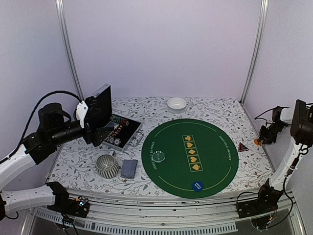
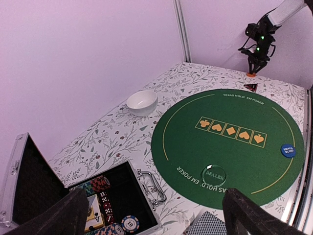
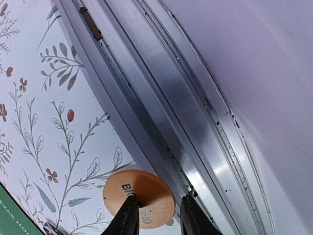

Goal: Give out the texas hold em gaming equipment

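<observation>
In the top view the green poker mat (image 1: 174,152) carries a clear dealer button (image 1: 158,156) and a blue small blind button (image 1: 197,186). An orange button (image 3: 117,193) lies at the table's right edge, with the fingertips of my right gripper at it; whether they grip it is unclear. A dark triangular piece (image 1: 243,147) is just left of it. The open chip case (image 2: 115,200) stands at left, chips inside. My left gripper (image 1: 98,131) hangs open and empty above the case.
A white bowl (image 1: 176,103) stands at the back, a striped pot (image 1: 107,166) and grey cloth-like rectangle (image 1: 128,169) at front left. A wall and metal rail (image 3: 181,137) border the right edge.
</observation>
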